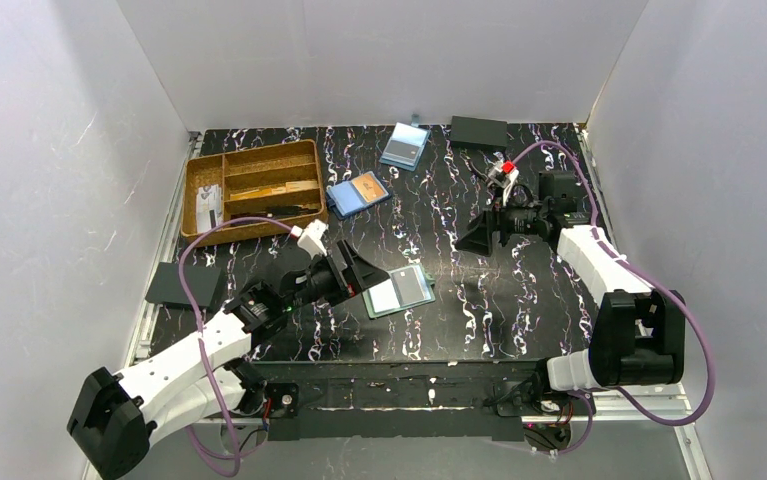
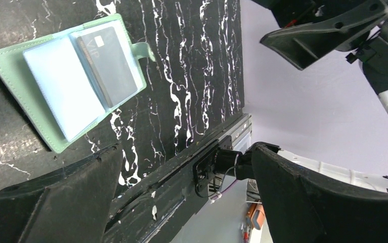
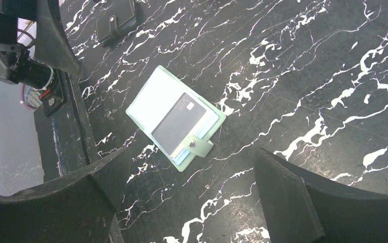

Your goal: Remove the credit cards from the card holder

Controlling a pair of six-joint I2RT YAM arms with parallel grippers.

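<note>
A mint-green card holder [image 1: 400,290] lies open on the black marbled table, with clear sleeves and a dark grey card [image 2: 108,63] in one side; its snap strap [image 3: 197,146] sticks out from that side. My left gripper [image 1: 357,271] hangs open just left of and above the holder, with nothing between its fingers. My right gripper [image 1: 483,232] is open above the table, to the right of and behind the holder, also empty.
A blue holder [image 1: 349,198] and another [image 1: 404,146] lie behind, near a wooden organizer [image 1: 254,156]. Dark boxes [image 1: 479,131] stand at the back right and on the left [image 1: 182,285]. The right middle is fairly clear.
</note>
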